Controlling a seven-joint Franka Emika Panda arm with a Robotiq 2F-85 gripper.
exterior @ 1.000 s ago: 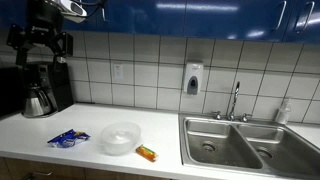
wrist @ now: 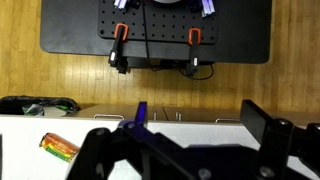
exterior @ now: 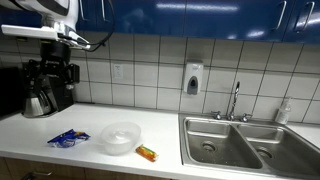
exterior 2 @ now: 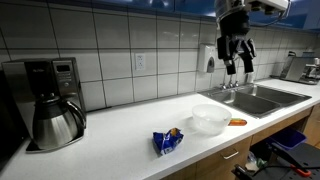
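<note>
High at the left in the first exterior view, my gripper (exterior: 53,80) hangs in the air above the counter. The second exterior view shows the gripper (exterior 2: 239,70) with its fingers spread and nothing between them. Below, on the white counter, stands a translucent white bowl (exterior: 121,138); its inside (exterior 2: 211,120) looks empty. A blue packet (exterior: 68,139) lies to the bowl's left. To the bowl's right lies an orange packet (exterior: 147,153) with some green on it. In the wrist view, this orange packet (wrist: 59,147) appears at lower left, clear of the wide-apart fingers (wrist: 268,135).
A double sink (exterior: 240,145) with a tap fills the right of the counter. A coffee maker (exterior 2: 52,105) stands in the corner. Blue cabinets (exterior: 180,18) hang above. Free counter (exterior 2: 100,150) lies between coffee maker and blue packet.
My gripper has come down and slightly to the right in the first exterior view. The bowl and both packets have stayed where they were.
</note>
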